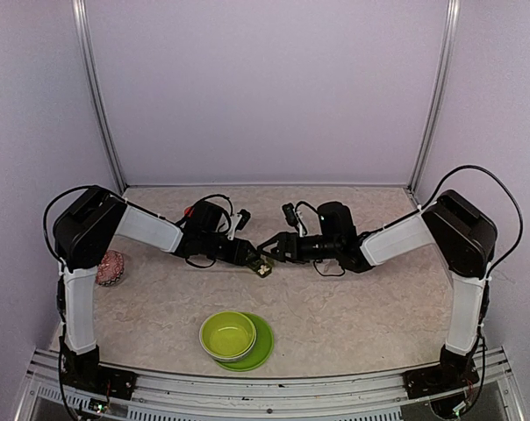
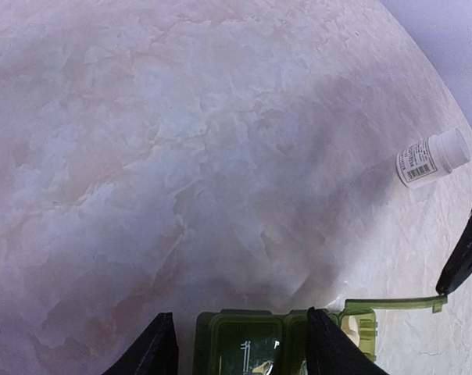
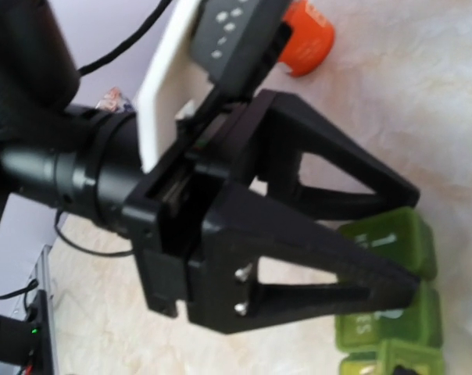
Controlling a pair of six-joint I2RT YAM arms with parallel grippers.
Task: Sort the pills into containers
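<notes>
A green pill organiser (image 1: pixel 263 267) with numbered compartments and pale pills lies mid-table; in the left wrist view it (image 2: pixel 240 351) shows a raised lid at its right end. My left gripper is at the organiser, fingers parted; whether anything is gripped is unclear. My right gripper has its fingers parted at the organiser's raised lid. In the left wrist view one black fingertip meets the raised lid. A white pill bottle (image 2: pixel 420 160) stands to the right in that view.
A green bowl (image 1: pixel 227 333) on a green plate (image 1: pixel 263 351) sits at the front. A red patterned object (image 1: pixel 110 268) is at the left, an orange container (image 3: pixel 306 43) behind the arms. The front right is clear.
</notes>
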